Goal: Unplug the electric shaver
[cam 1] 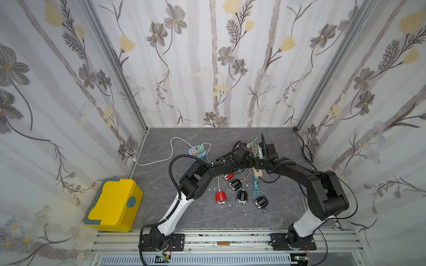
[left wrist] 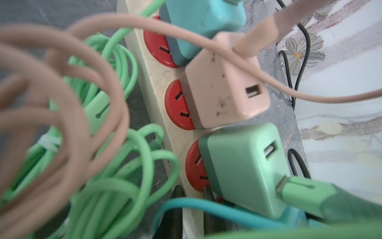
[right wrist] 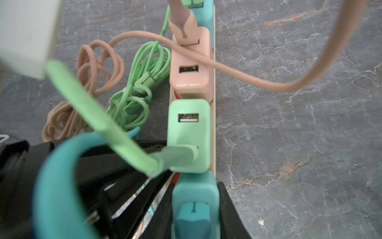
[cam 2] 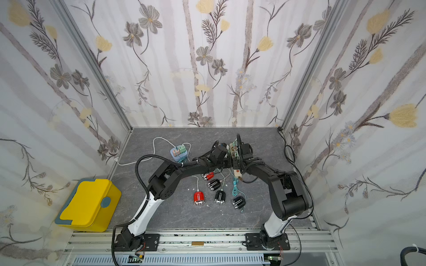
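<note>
The power strip [left wrist: 159, 91] holds blue, pink and green chargers in a row; a blue charger [right wrist: 195, 183] with a blue cable plug sits at the near end beside the green charger [right wrist: 189, 131]. My right gripper has one finger along each side of that blue charger; whether the fingers press on it cannot be told. The left gripper is shut on the pale body of the strip, below the green charger. On the table, a black shaver [cam 1: 261, 202] lies at the end of a blue cord [cam 1: 256, 188].
More shavers, including a red one [cam 1: 221, 198] and a black one [cam 1: 241, 197], lie in front of the arms. Coiled green cable [left wrist: 119, 191] and a pink cable loop near the strip. A second charger block [cam 1: 197, 151] and a yellow box [cam 1: 116, 206] stand left.
</note>
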